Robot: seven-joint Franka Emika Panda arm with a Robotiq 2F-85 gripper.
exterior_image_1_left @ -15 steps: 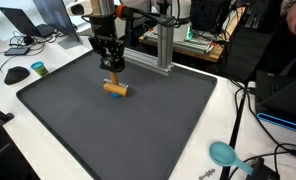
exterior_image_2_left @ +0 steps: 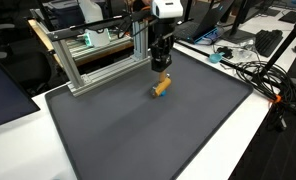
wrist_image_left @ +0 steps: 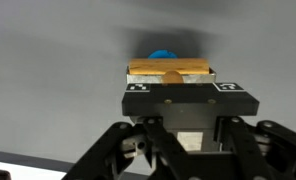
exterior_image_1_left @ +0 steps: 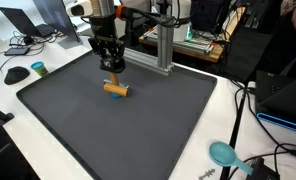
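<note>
An orange-tan, wooden-looking cylinder (exterior_image_1_left: 116,87) with an upright stem forms a mallet-like object at the far part of the dark table. My gripper (exterior_image_1_left: 113,69) points down from above, shut on the stem of this wooden mallet. From the other side, the mallet head (exterior_image_2_left: 161,87) is low over the tabletop; whether it touches cannot be made out. In the wrist view, the head (wrist_image_left: 168,66) lies crosswise just beyond the fingertips, and much of the stem is hidden. Some blue (wrist_image_left: 162,55) shows beside the head, partly covered by it.
The dark tabletop (exterior_image_1_left: 123,125) is mostly bare around the mallet. A metal frame (exterior_image_2_left: 103,70) stands along one edge. Off the dark surface are a green-and-blue cup (exterior_image_1_left: 39,69), a black rounded item (exterior_image_1_left: 16,75) and a turquoise round object (exterior_image_1_left: 225,155). Cables lie beyond one side.
</note>
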